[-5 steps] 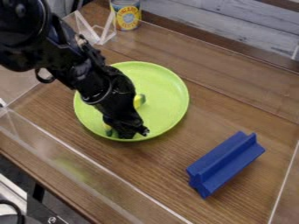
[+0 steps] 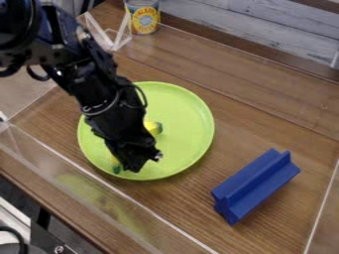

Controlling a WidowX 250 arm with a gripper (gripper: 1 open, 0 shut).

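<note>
My black arm reaches in from the left, and its gripper [image 2: 141, 151] is low over a green round plate [image 2: 188, 115]. A yellow banana [image 2: 154, 128] on the plate is partly hidden behind the gripper, with its green tips showing on either side. The fingertips are dark and crowded, so whether anything is between them is unclear; the gripper appears shut.
A blue elongated block [image 2: 253, 184] lies on the wooden table at the right. A can [image 2: 143, 16] and a white wire-like item [image 2: 111, 32] stand at the back left. The table's back right is clear.
The gripper has shifted slightly down and left from where it was about a second ago. The plate has slid slightly toward the front, and the blue block looks unmoved.
</note>
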